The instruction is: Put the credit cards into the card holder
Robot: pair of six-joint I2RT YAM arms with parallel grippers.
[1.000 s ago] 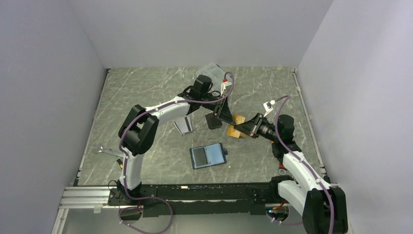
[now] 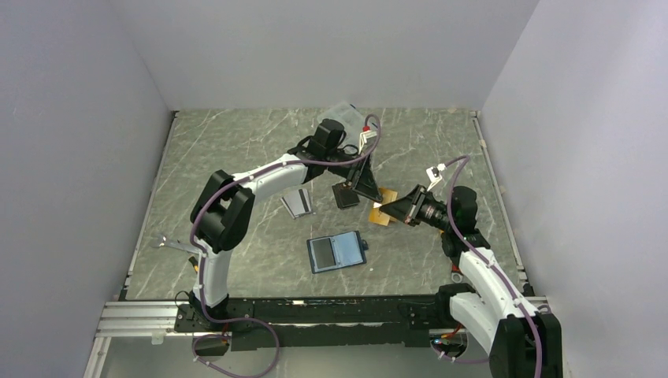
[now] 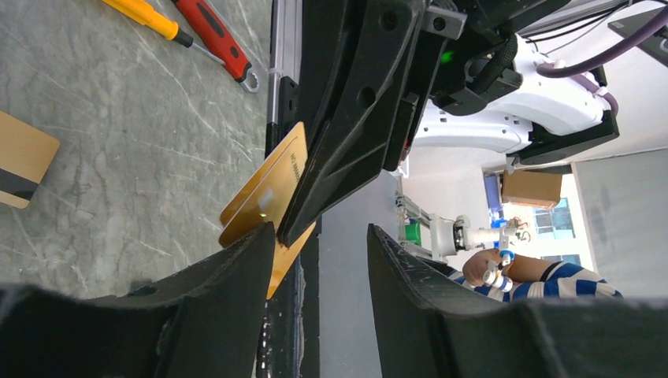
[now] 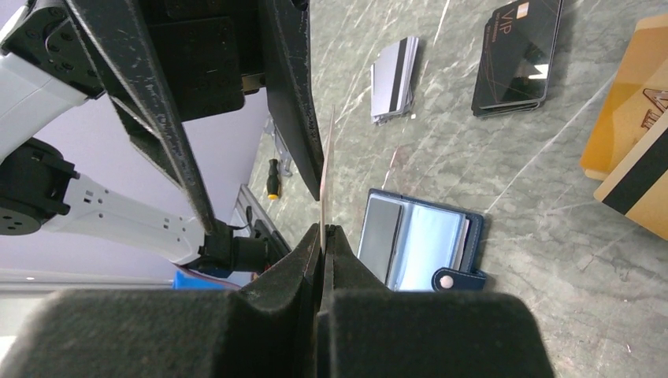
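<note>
My right gripper (image 2: 381, 206) is shut on a gold card, seen edge-on in the right wrist view. My left gripper stands open just beside that card, facing the right one above the loose gold cards (image 4: 630, 102). A black VIP card pile (image 4: 512, 59) and a silver card pile (image 4: 390, 75) lie nearby. The blue card holder (image 2: 348, 247) lies open toward the front of the table, a grey pocket on its left side.
A screwdriver and a red wrench (image 3: 209, 35) lie at the right; more tools (image 2: 173, 243) at the left. A translucent item (image 2: 340, 114) is at the back. The front middle around the holder is clear.
My right gripper has moved very slightly toward the right and front with the card. The left gripper has shifted slightly, and the piles and holder stay put.
</note>
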